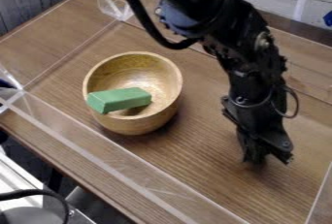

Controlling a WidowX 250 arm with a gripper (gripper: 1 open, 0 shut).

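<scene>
A wooden bowl [143, 67] stands on the left of the table, with a green block [118, 100] resting tilted on its near left rim. My black gripper [257, 150] points down low over the wooden table [195, 179], right of the bowl and apart from it. It looks shut, with no object visible between its fingers, though the dark tips are hard to make out.
Clear plastic walls edge the table at the left, front and right. The table is bare in front of the bowl and around the gripper. A white object with a black cable [26, 195] sits off the lower left corner.
</scene>
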